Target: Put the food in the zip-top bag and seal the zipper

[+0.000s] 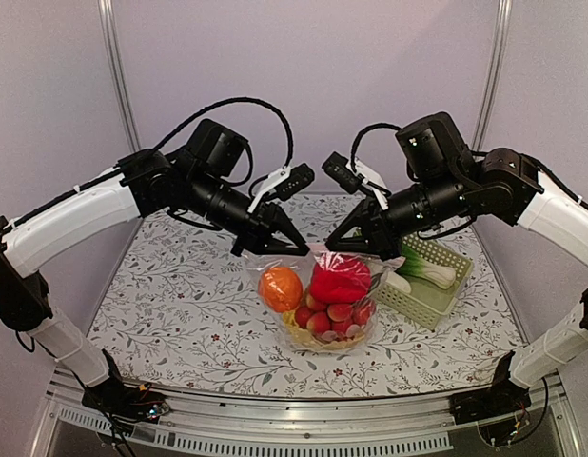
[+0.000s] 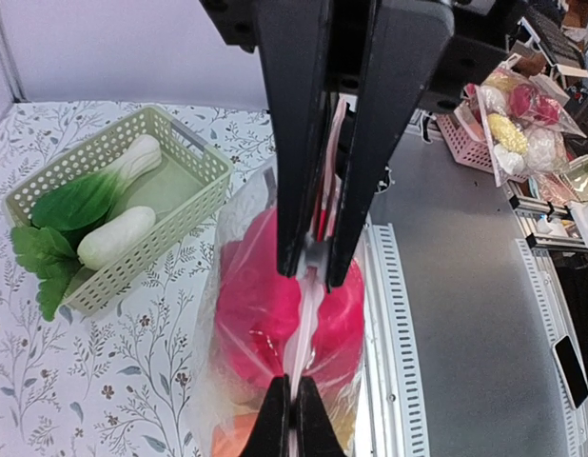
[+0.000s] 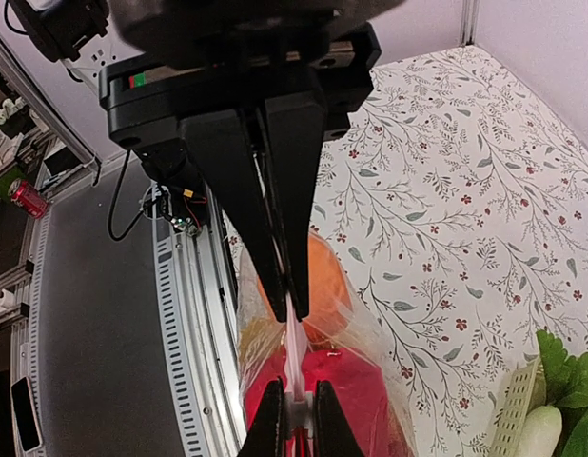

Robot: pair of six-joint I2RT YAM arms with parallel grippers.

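Note:
The clear zip top bag [image 1: 324, 335] stands upright on the table, holding an orange fruit [image 1: 281, 288], a red item [image 1: 340, 278] and several reddish round fruits [image 1: 334, 318]. Along its mouth runs a pink zipper strip [image 2: 303, 328]. My left gripper [image 1: 305, 249] is shut on that strip near one end; in the left wrist view the strip passes between its fingertips. Close beside it, my right gripper [image 1: 332, 249] is shut around a small grey slider [image 3: 299, 409] on the strip. Between the two grippers the zipper is drawn taut.
Right of the bag sits a pale green basket [image 1: 435, 309] with leafy vegetables [image 2: 80, 205] inside. The patterned table [image 1: 180, 305] is clear on the left. A metal rail [image 1: 303, 405] lines the front edge.

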